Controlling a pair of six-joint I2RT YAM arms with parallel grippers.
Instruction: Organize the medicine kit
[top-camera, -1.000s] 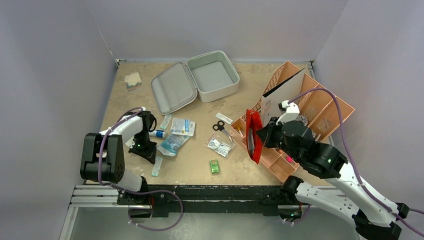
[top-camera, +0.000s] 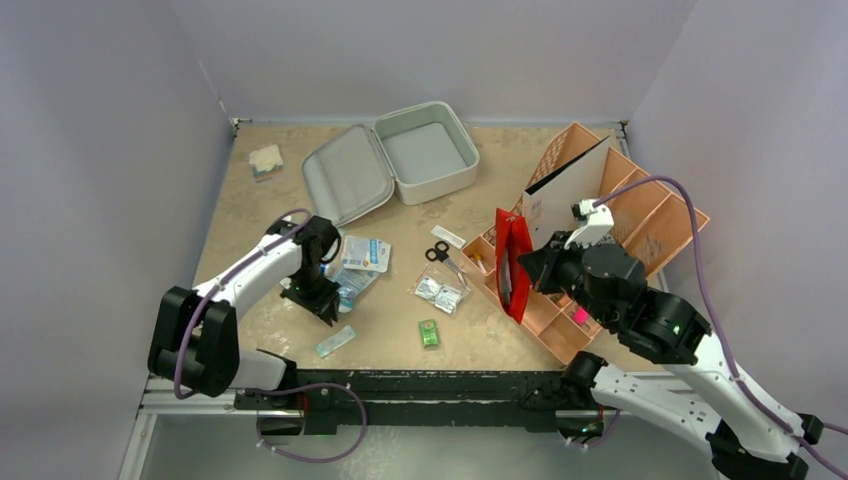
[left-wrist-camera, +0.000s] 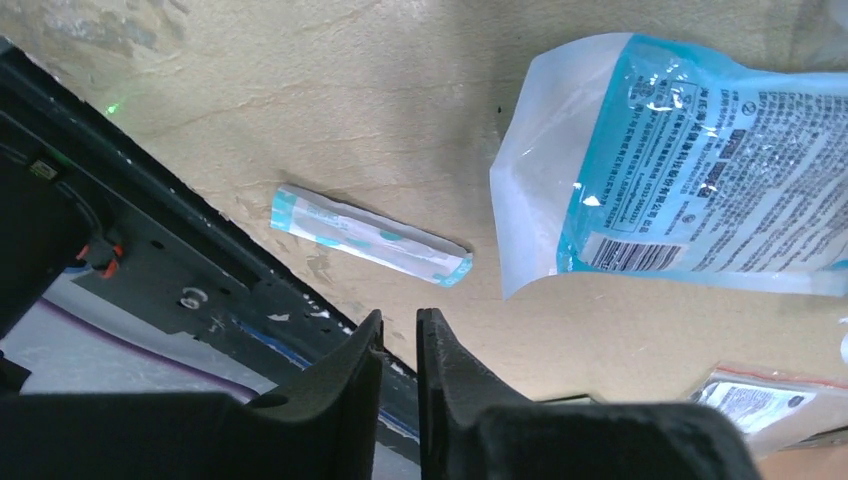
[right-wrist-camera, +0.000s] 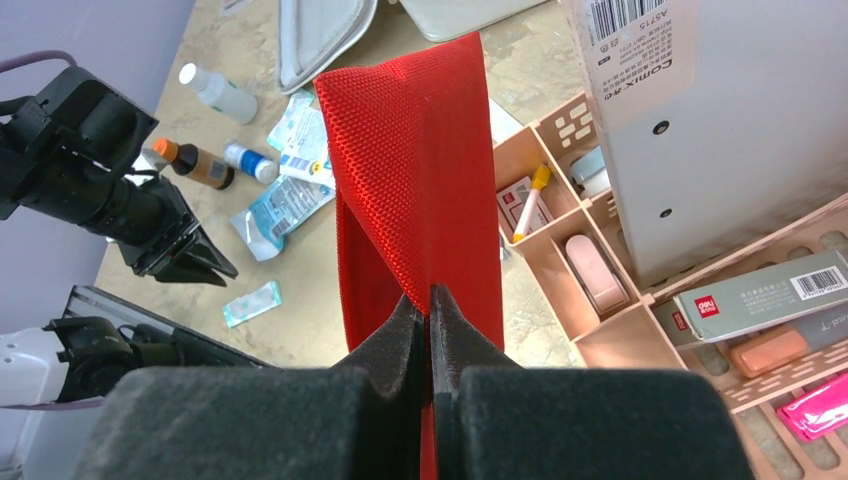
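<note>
My left gripper (top-camera: 330, 318) is low over the table with its fingertips slightly apart, nothing between them, beside a small light-blue wrapped strip (top-camera: 335, 341) (left-wrist-camera: 367, 236). A blue-and-white pouch (left-wrist-camera: 690, 180) lies near it. My right gripper (top-camera: 522, 262) is shut on a red pouch (top-camera: 512, 245) (right-wrist-camera: 410, 170), holding it up at the peach organizer (top-camera: 640, 230) (right-wrist-camera: 610, 345). An open grey case (top-camera: 430, 150) stands at the back, its lid flat to the left.
Scissors (top-camera: 440, 255), a silver-blister bag (top-camera: 440, 295) and a green pack (top-camera: 429, 334) lie mid-table. Bottles (right-wrist-camera: 215, 90) stand on the left, mostly hidden in the top view. The back-left table is fairly clear.
My left gripper has moved rightward over the last second; the small strip now lies angled, further right. The right arm has shifted slightly right with the red pouch.
</note>
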